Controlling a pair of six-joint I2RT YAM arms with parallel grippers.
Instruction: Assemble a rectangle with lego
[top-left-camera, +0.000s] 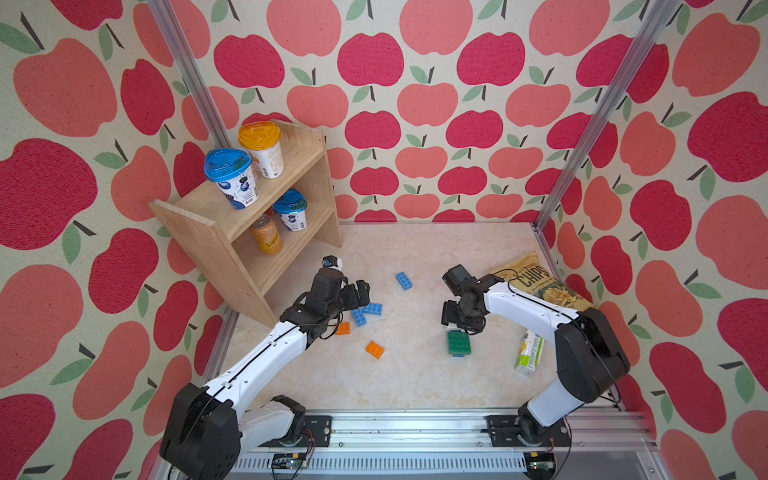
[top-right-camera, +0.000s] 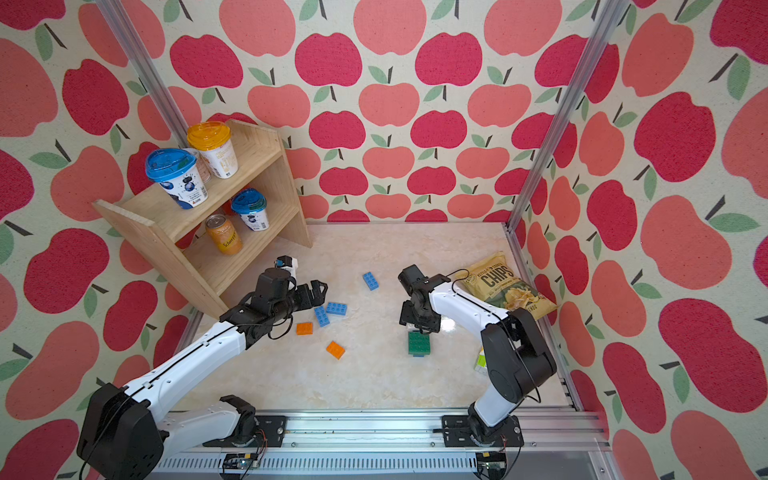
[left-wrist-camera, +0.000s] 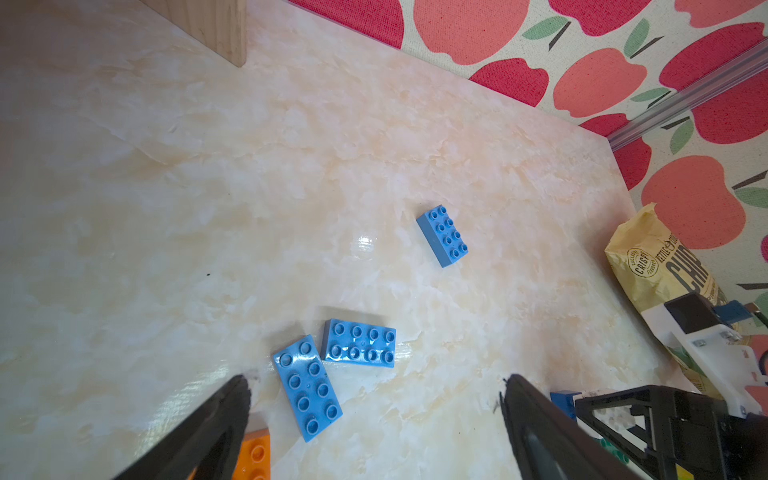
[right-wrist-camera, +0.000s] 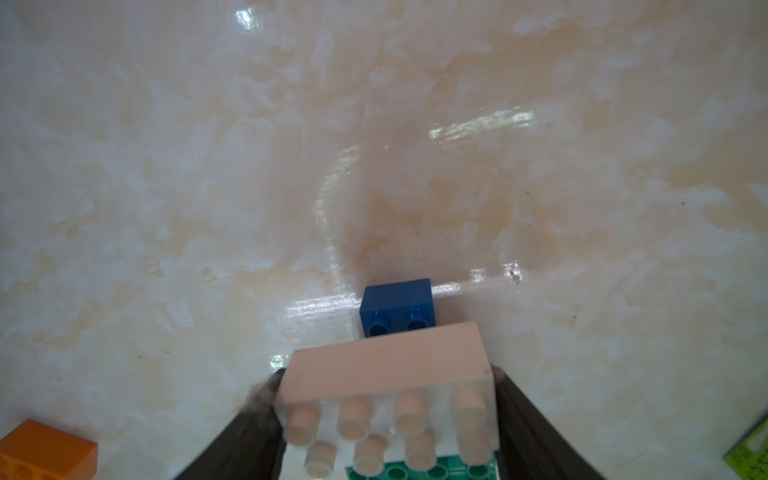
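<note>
In the right wrist view a pale pinkish-white brick (right-wrist-camera: 392, 360) spans the gap between the fingers of my right gripper, which is shut on it. Beneath it, a dark blue brick (right-wrist-camera: 397, 302) pokes out toward the far side, and green studs (right-wrist-camera: 437, 470) show on the near side. From above, the green brick (top-left-camera: 459, 342) sits on blue, just in front of that gripper. My left gripper stands open and empty, over two blue bricks (left-wrist-camera: 359, 343) lying close together. Another blue brick (left-wrist-camera: 442, 236) lies farther back. Two orange bricks (top-left-camera: 374, 349) are at the left front.
A wooden shelf (top-left-camera: 320, 180) with tubs and a can stands at the left. On the right are a chips bag (top-left-camera: 540, 280) and a green-white carton (top-left-camera: 529, 352). The table between the two grippers is mostly bare, as is its front strip.
</note>
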